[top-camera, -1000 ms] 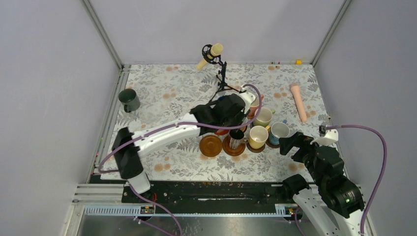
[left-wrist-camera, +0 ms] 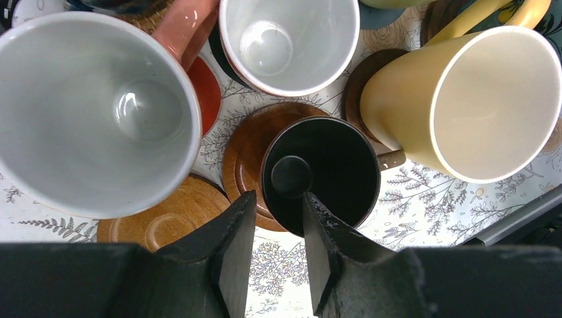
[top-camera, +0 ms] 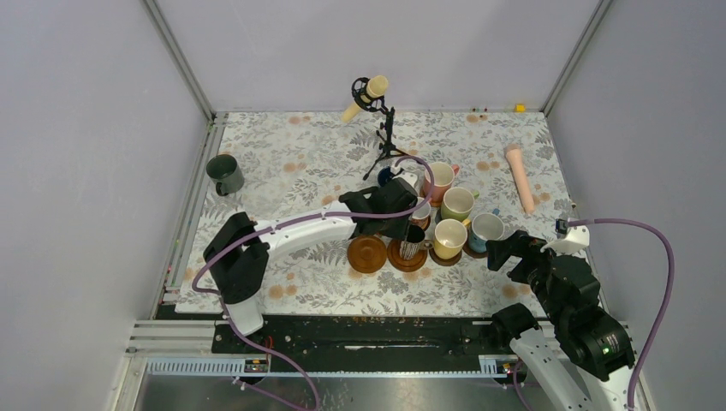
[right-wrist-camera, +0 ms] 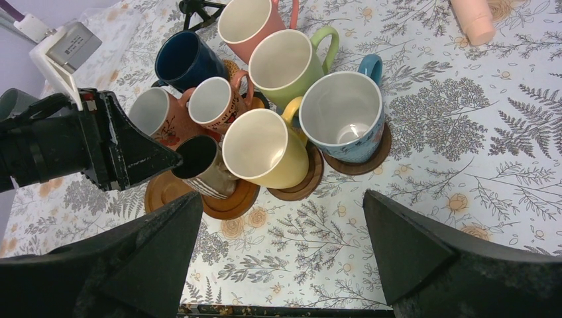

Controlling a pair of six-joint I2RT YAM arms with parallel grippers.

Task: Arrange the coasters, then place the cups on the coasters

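A dark cup [left-wrist-camera: 338, 159] with a brown handle and a patterned body stands on a round wooden coaster [top-camera: 398, 261], beside an empty coaster [top-camera: 366, 254]. My left gripper is at the dark cup's near rim, its fingers apart, one at the rim's left edge and one over the opening; whether they touch it I cannot tell. In the top view the left arm partly hides the cup. My right gripper is open at the near right, empty, away from the cups.
Several mugs on coasters crowd behind and right, including a yellow mug [top-camera: 449, 239]. A green mug [top-camera: 224, 175] stands far left. A black stand [top-camera: 383, 128] is at the back; a pink cylinder [top-camera: 520, 178] lies right. The front centre and left are fairly clear.
My left gripper has moved left and toward the front, down to the dark cup. The right arm and the cups look unchanged.
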